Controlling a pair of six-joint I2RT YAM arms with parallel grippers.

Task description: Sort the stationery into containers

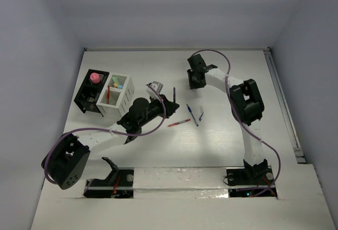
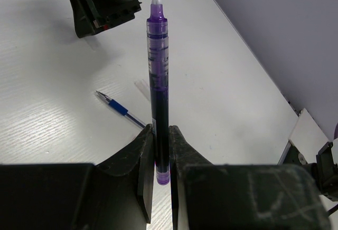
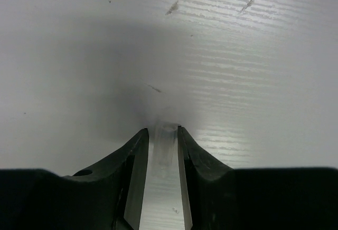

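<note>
My left gripper [image 1: 173, 105] is shut on a purple clear-barrelled pen [image 2: 158, 66], which stands upright with its tip upward. On the table, my right gripper hovers low with its fingers partly apart. A small translucent whitish piece [image 3: 165, 143] lies between its fingers, with a narrow gap showing at the sides; no firm grip shows. To the left stand a white divided container [image 1: 123, 102] and a black container [image 1: 83, 97]. A blue pen [image 1: 192, 115], a red pen [image 1: 179, 123] and a short blue item [image 1: 201, 116] lie at table centre.
A pink round item [image 1: 95, 77] sits in the black container. Inside the white one are a red pen [image 1: 108, 94] and small coloured pieces [image 1: 116, 84]. The right part of the table and its front middle are clear.
</note>
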